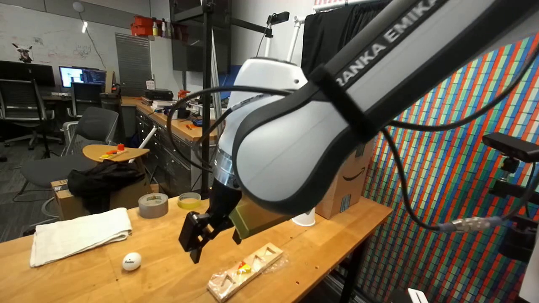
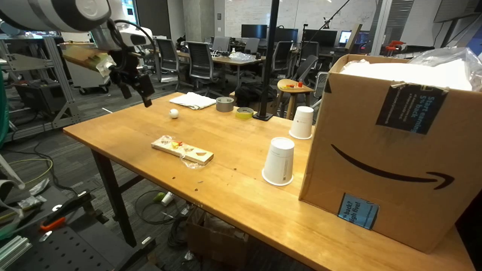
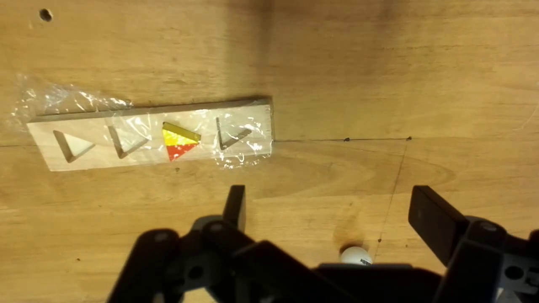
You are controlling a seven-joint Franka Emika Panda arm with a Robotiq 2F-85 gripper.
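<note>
My gripper is open above the table, its two dark fingers wide apart with bare wood and the white ball seen between them. In exterior view 1 the gripper (image 1: 214, 247) hangs over the tabletop, between a white ball (image 1: 132, 261) and a wooden block (image 1: 245, 272) with triangular cutouts. Clear plastic film partly wraps the block (image 3: 151, 113). A yellow and red triangular piece (image 3: 179, 141) sits at one of its cutouts. At the lower edge of the wrist view the ball (image 3: 356, 255) is partly hidden by the gripper body.
A folded white cloth (image 2: 193, 100), a grey tape roll (image 2: 224, 104) and a yellow tape roll (image 2: 244, 113) lie toward the far side. Two upside-down white cups (image 2: 278, 162) stand near a large cardboard box (image 2: 388, 149). Bare table surrounds the wooden block.
</note>
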